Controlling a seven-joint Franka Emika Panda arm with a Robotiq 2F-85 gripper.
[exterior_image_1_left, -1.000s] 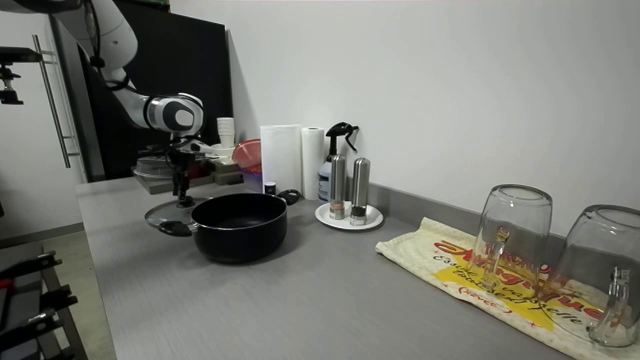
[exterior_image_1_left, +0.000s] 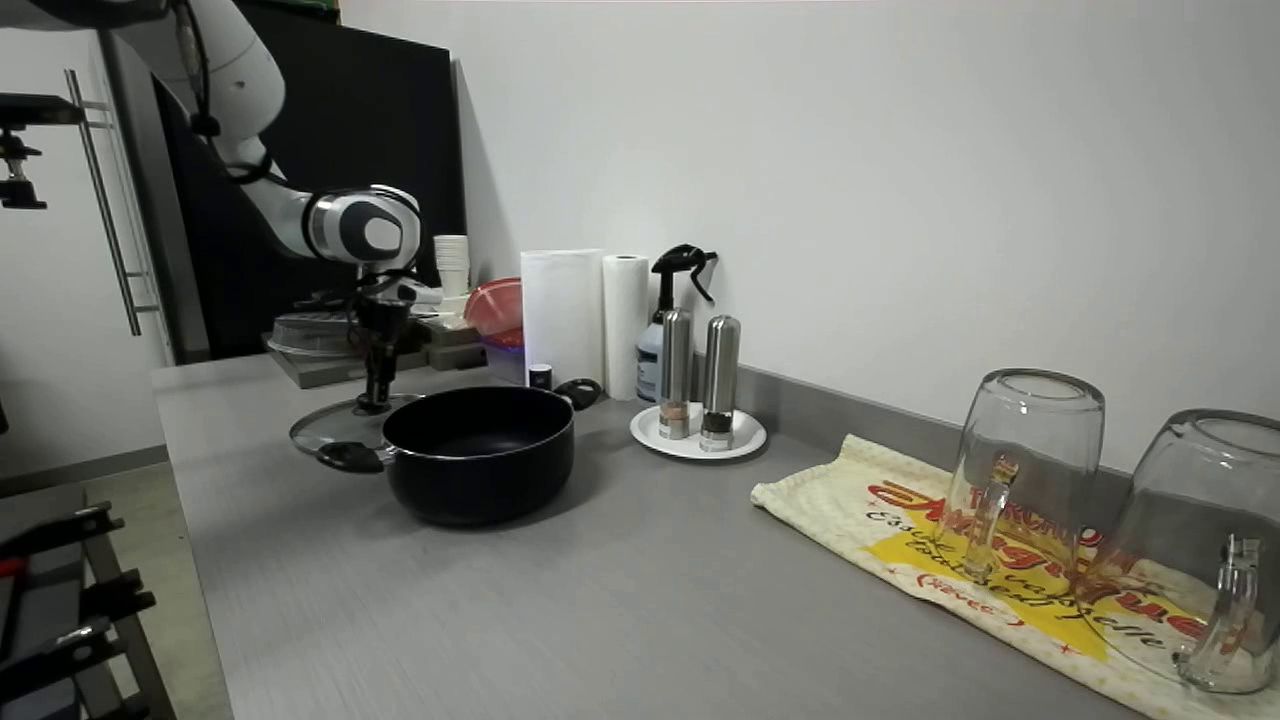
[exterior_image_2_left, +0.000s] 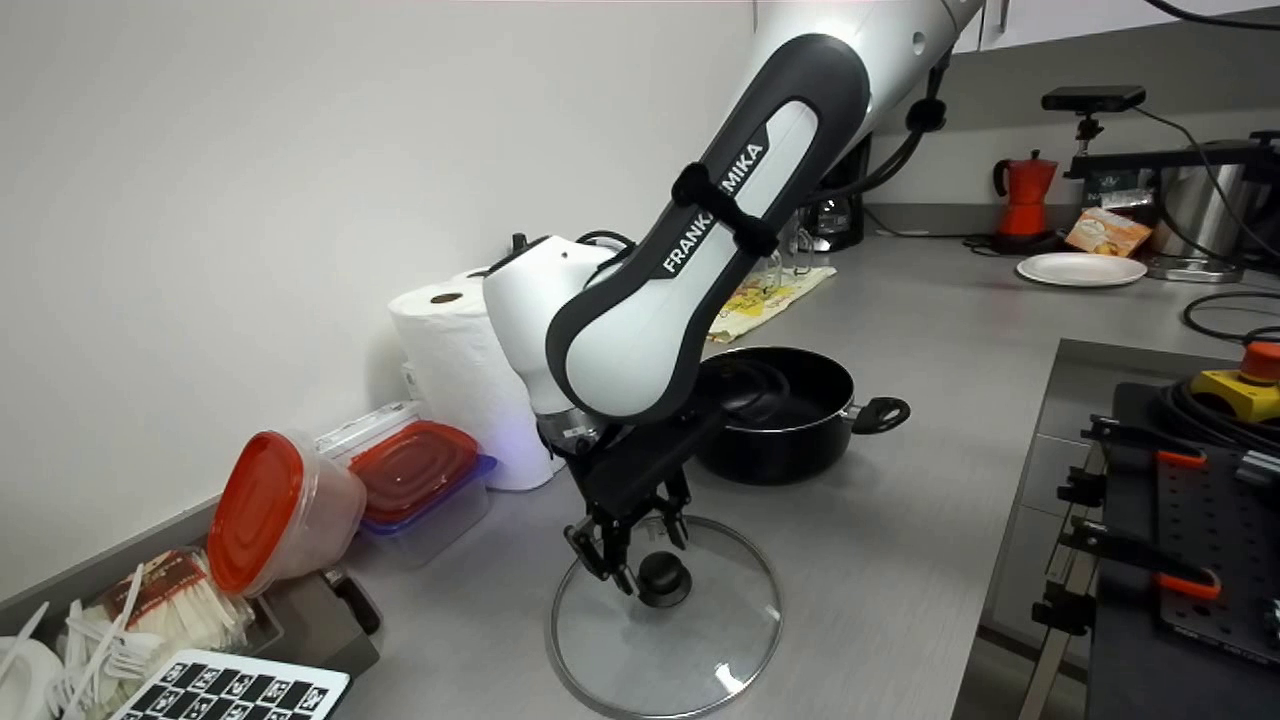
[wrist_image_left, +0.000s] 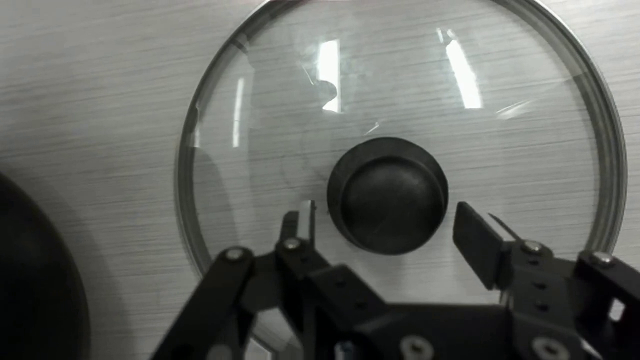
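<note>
A glass lid (exterior_image_2_left: 720, 612) with a metal rim and a black knob (wrist_image_left: 390, 198) lies flat on the grey counter. My gripper is over the lid, its fingers apart, one finger to each side of the knob in the wrist view. Bare gaps show between the knob and both fingertips, so nothing is held. In exterior view 2 the gripper (exterior_image_2_left: 636, 562) is low, close by the knob. An uncovered black pot (exterior_image_1_left: 480, 468) with two side handles stands beside the lid; its inside looks dark.
Behind the pot are paper rolls (exterior_image_1_left: 561, 318), a spray bottle (exterior_image_1_left: 649, 360) and a white plate (exterior_image_1_left: 753, 434) bearing two mills. Plastic tubs with red lids (exterior_image_2_left: 258, 510) line the wall. The counter in front of the pot is clear.
In exterior view 1 my arm and gripper have shifted slightly to the right over the lid. The lid and the pot stay where they were.
</note>
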